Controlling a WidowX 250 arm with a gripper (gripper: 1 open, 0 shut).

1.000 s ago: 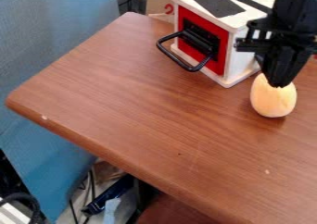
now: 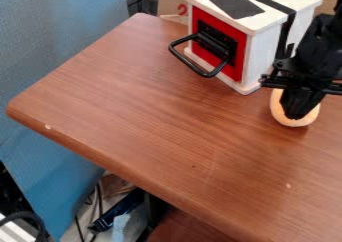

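A pale round object (image 2: pixel 291 117), egg-like or bulb-like, sits on the wooden table at the right. My black gripper (image 2: pixel 299 96) is lowered over it from above, covering its top; whether the fingers are open or closed on it cannot be made out. Behind and left stands a white box (image 2: pixel 242 8) with a red front and a black wire handle (image 2: pixel 201 68) sticking out toward the left.
The wooden table (image 2: pixel 147 116) is clear across its left and front. Its left edge borders a blue-grey surface (image 2: pixel 54 56); cables and other items lie below the front-left edge. A cardboard box stands behind the white box.
My gripper has moved downward onto the pale object, now hiding more of it. The white box and its handle have not visibly moved.
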